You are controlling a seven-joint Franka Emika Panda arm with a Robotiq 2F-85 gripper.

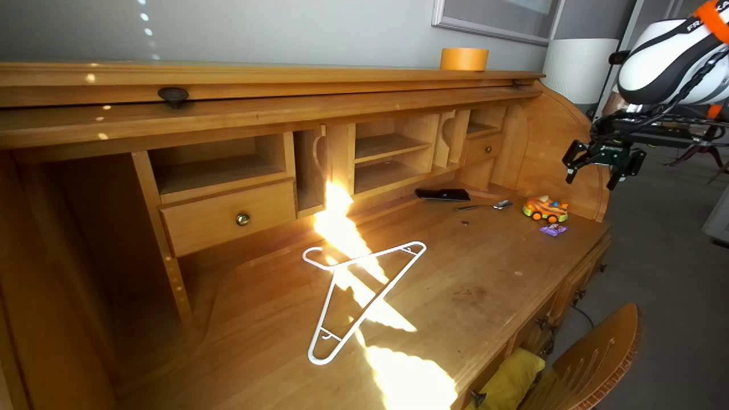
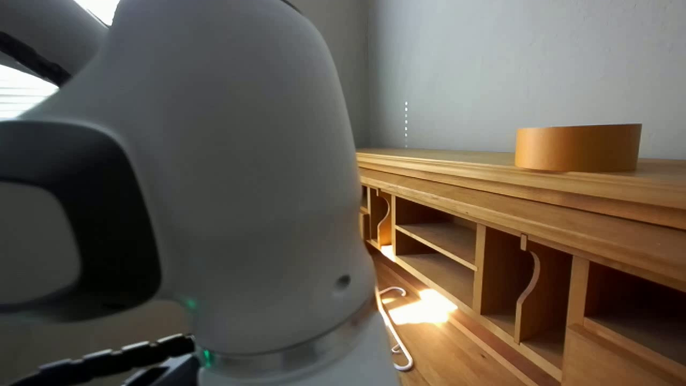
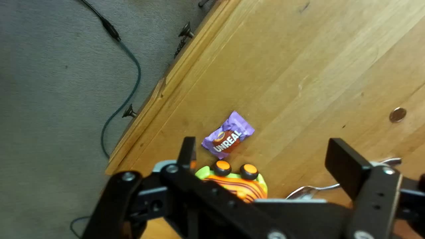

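Above the desk's right end hangs my gripper, open and empty, its fingers wide apart. The wrist view looks down past the gripper at a purple "UNREAL" candy wrapper lying flat on the wood. Touching or close beside it is an orange and green toy car, partly hidden by the gripper body. A spoon lies near the other finger, also partly covered. A coin rests farther right. On the middle of the desk a white hanger lies across sunlit patches.
Cubbyholes and a drawer line the desk's back. A black object lies before them. An orange round object stands on the top shelf. A chair stands at the front edge. Bare desktop spreads between hanger and car.
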